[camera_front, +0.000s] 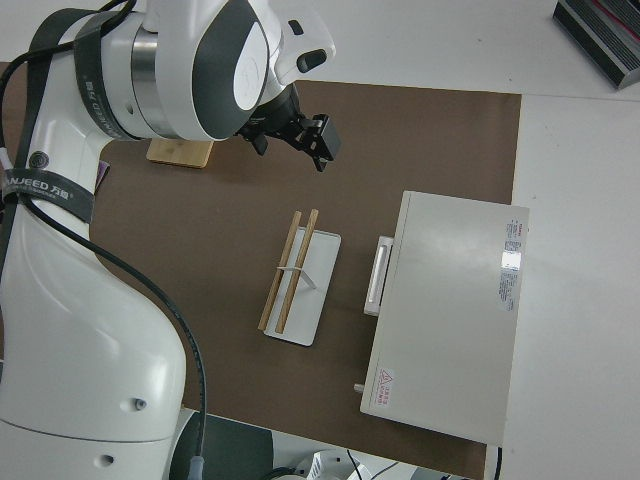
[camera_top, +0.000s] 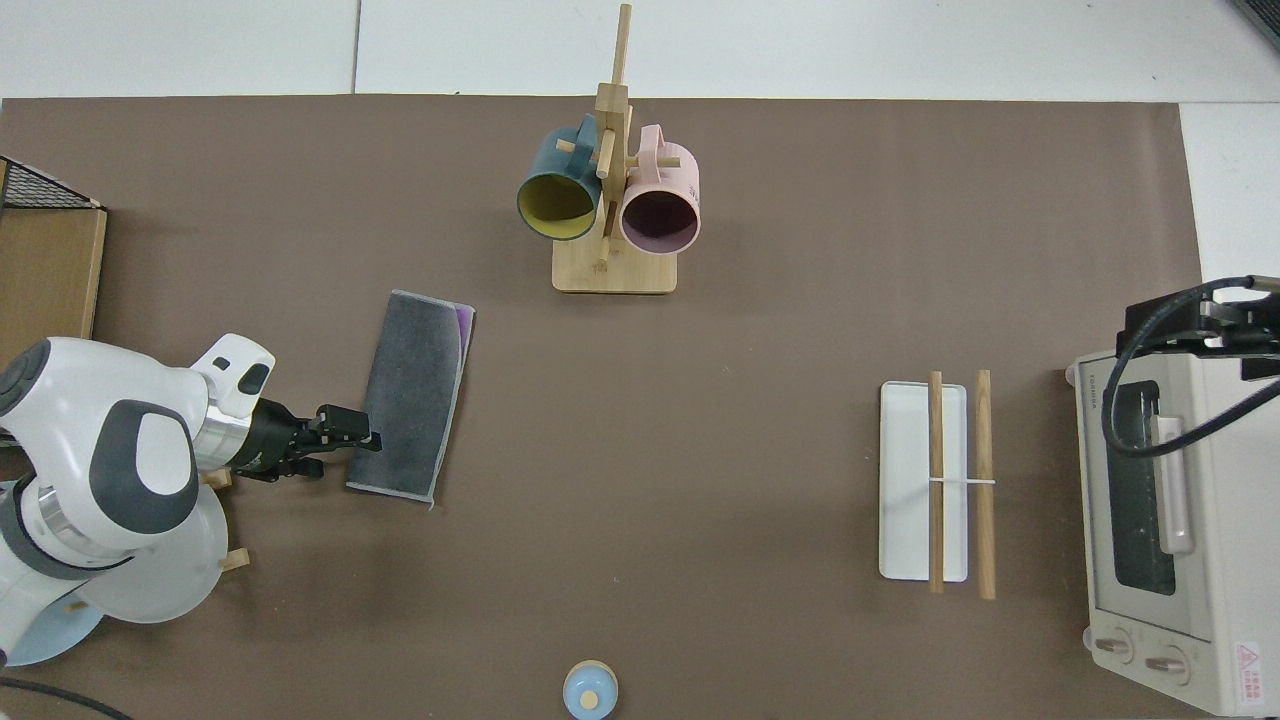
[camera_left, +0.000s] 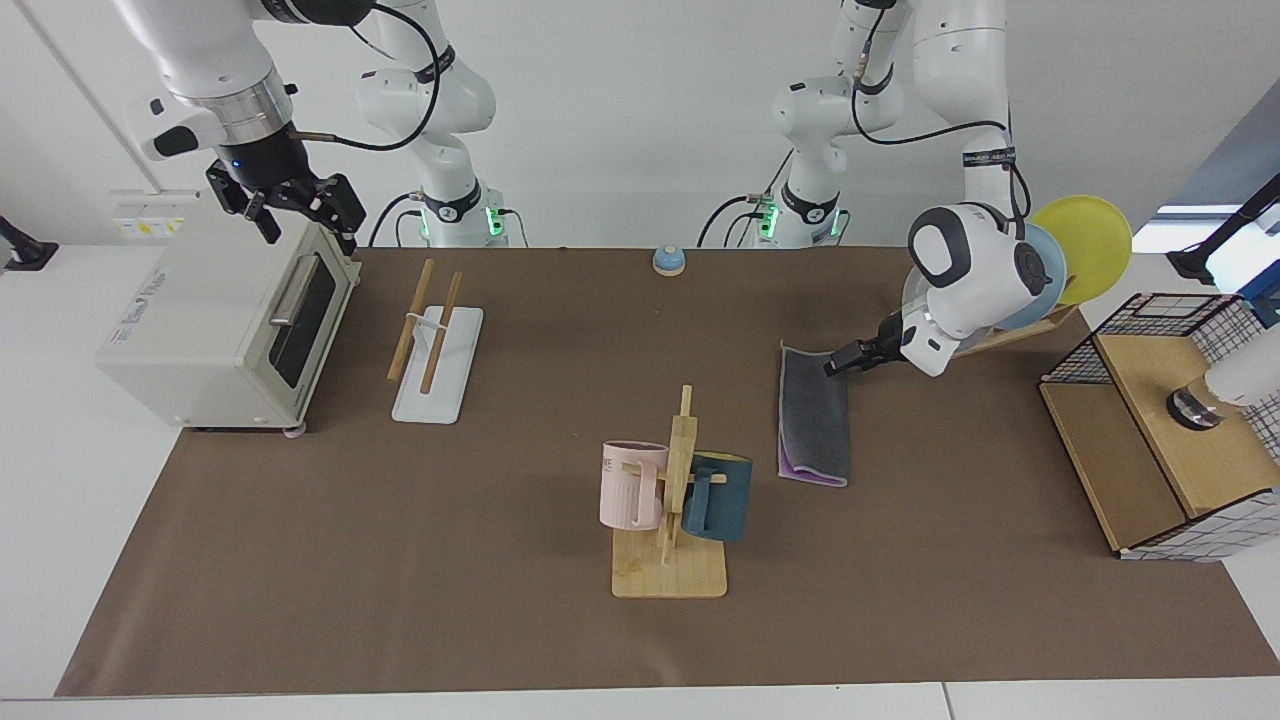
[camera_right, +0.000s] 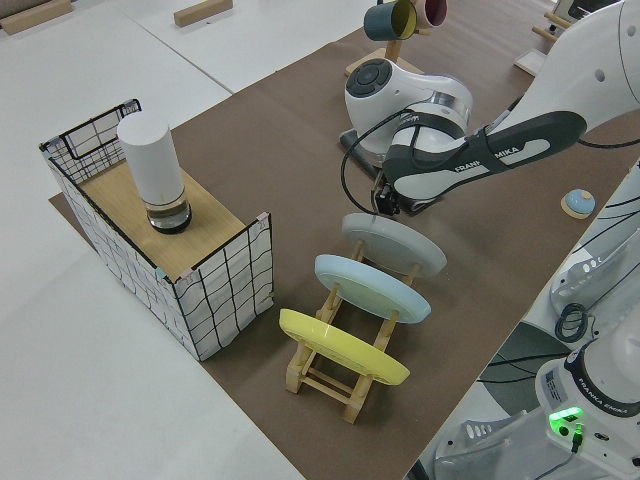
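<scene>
One arm's gripper (camera_top: 355, 443) hangs at the near edge of a grey cloth (camera_top: 410, 396), beside a dish rack of plates (camera_right: 366, 345); in the left view that gripper (camera_left: 848, 360) is by the cloth too. The other arm's black gripper (camera_left: 288, 210) is above the white toaster oven (camera_left: 216, 324), also seen in the front view (camera_front: 315, 135). Whether either gripper is open or shut is unclear. A wooden stand (camera_top: 612, 270) holds a teal mug (camera_top: 552, 180) and a pink mug (camera_top: 667, 186).
A white board with two wooden rods (camera_top: 900, 480) lies beside the oven. A small blue object (camera_top: 590, 694) sits at the near middle. A wire-sided wooden shelf (camera_left: 1128, 456) stands behind the rack. The middle of the brown mat is clear.
</scene>
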